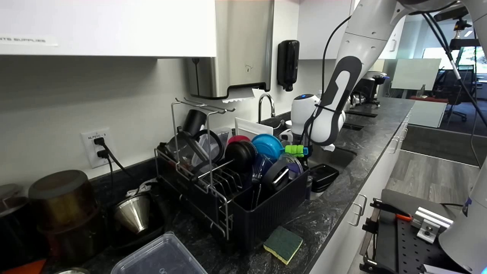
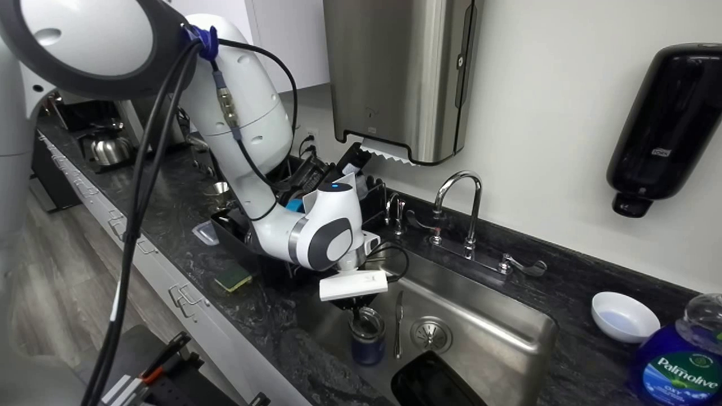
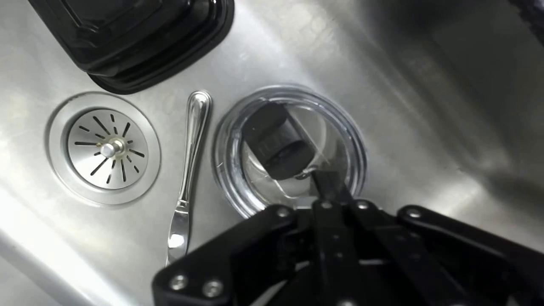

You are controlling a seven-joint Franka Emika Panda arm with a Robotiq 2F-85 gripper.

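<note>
A dark blue cup [image 2: 367,346] with a clear round lid stands upright in the sink [image 2: 498,312]. From above, in the wrist view, the clear lid [image 3: 289,94] shows a black flip piece [image 3: 273,143] across it. My gripper is shut, its tips overlapping the near side of the lid in this view; nothing clear shows between them. In exterior view 2 the gripper [image 2: 356,310] points down just at the cup's top. Whether the tips touch the lid I cannot tell. The dish rack hides them in exterior view 1.
A table knife [image 3: 192,137] lies beside the cup, near the drain [image 3: 104,150]. A black container [image 3: 137,43] sits farther off in the sink. On the counter stand a full dish rack [image 1: 274,203], a sponge [image 1: 283,244] and a white bowl [image 2: 624,318].
</note>
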